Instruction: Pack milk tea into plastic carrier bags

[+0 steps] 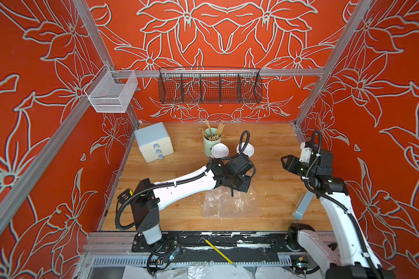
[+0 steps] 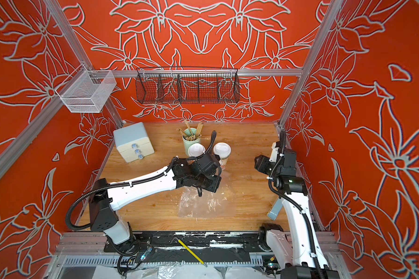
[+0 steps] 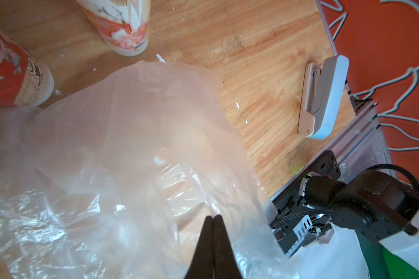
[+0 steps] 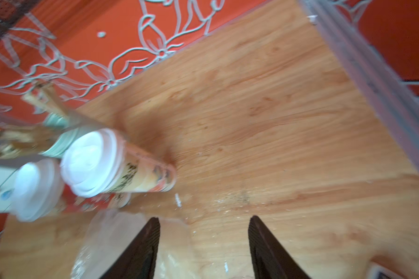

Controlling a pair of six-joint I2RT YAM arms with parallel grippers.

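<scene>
A clear plastic bag point(image 3: 139, 125) lies spread and wrinkled on the table, its near part shiny. Above it my left gripper is shut; whether a fold of film sits between its tips I cannot tell. Two lidded milk tea cups stand behind the bag: a red cup point(image 3: 9, 74) on the left and a pale floral cup point(image 3: 123, 23) to its right. In the top views the left arm partly covers them and the bag. My right gripper hangs open at the table's right side, with nothing between its fingers.
A stapler point(image 3: 323, 97) lies near the right table edge. Behind the cups is a green pot point(image 1: 211, 146) of wooden sticks, and a drawer box point(image 1: 153, 141) is at back left. The table between the cups and right arm is clear.
</scene>
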